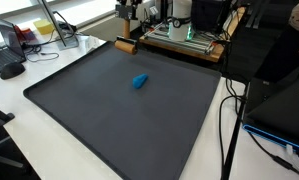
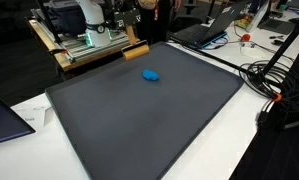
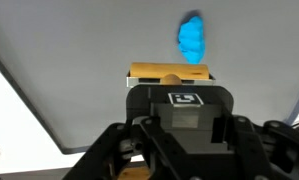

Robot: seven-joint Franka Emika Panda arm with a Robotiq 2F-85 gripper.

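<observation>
My gripper (image 1: pixel 127 14) is at the top edge of exterior view 1, shut on the handle of what looks like a wooden mallet (image 1: pixel 126 46). The handle points down, with the orange-brown head crosswise at its lower end. In the wrist view the mallet head (image 3: pixel 169 71) shows just beyond the dark gripper body, which hides most of the handle. A small blue lump (image 1: pixel 140 81), soft-looking, lies on the dark grey tabletop (image 1: pixel 109 115). From the wrist, the blue lump (image 3: pixel 192 40) appears beyond the head and to its right, apart from it.
Behind the tabletop is a wooden-edged platform (image 1: pixel 184 45) with white and green items. A laptop (image 1: pixel 11 38) and cables are on the white table at the left. Most of the dark surface is bare.
</observation>
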